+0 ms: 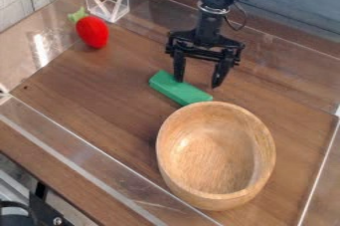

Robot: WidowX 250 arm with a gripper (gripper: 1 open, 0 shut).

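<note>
My black gripper hangs over the middle of the table, its two fingers apart and nothing visible between them. Just below it, slightly to the left, a green block lies on the wooden surface. A wooden bowl sits at the front right. A red toy strawberry with a green top rests at the back left.
A clear plastic piece with white edges is in the back left corner. Clear rails edge the wooden table. The left middle and the far right of the surface are bare.
</note>
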